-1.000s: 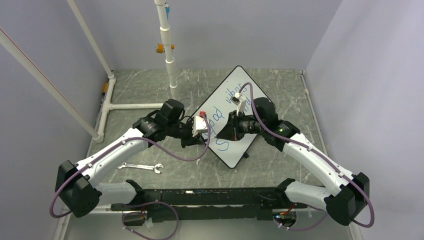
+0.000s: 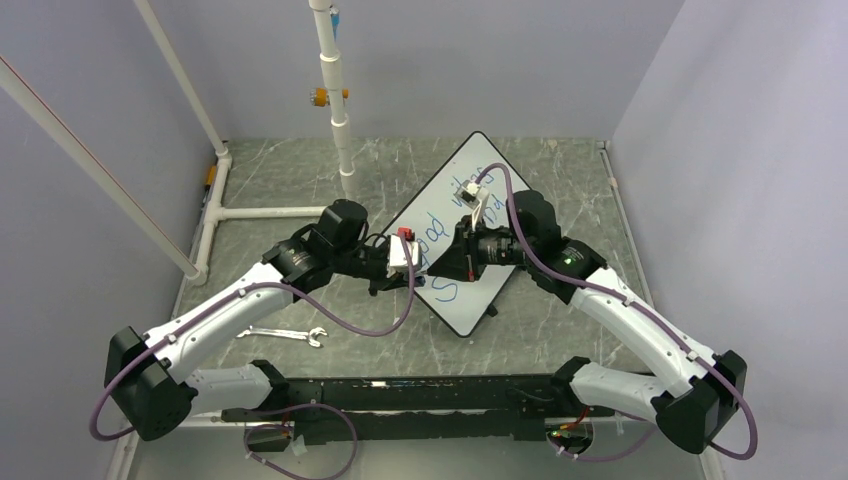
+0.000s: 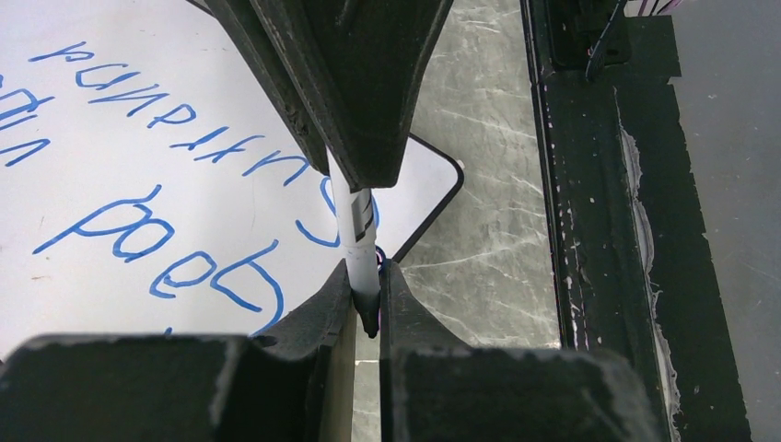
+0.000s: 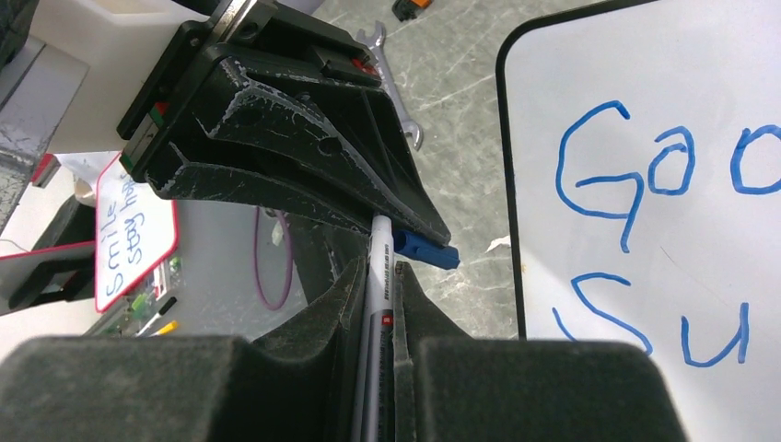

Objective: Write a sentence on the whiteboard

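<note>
My right gripper is shut on a slim white marker [image 4: 381, 253], which stretches toward my left gripper. In the left wrist view the marker's dark end [image 3: 370, 318] lies at the left fingertips. A narrow gap shows between the left fingers, with floor visible through it. A blue cap [image 4: 428, 250] sits against the left fingertips in the right wrist view, apart from the marker's end; whether it is gripped is unclear. The whiteboard [image 2: 466, 308] bears several blue handwritten words, "Good" among them. Both grippers are close together above its left side.
A wrench [image 2: 283, 334] lies on the marbled surface left of the board. White pipes [image 2: 270, 212] stand along the left and back. Another board with a red frame [image 4: 135, 228] shows in the right wrist view's background. The surface right of the whiteboard is clear.
My right elbow shifted slightly right over the last second. The left arm has barely moved. A blue bit now shows by the left fingertips in the top view.
</note>
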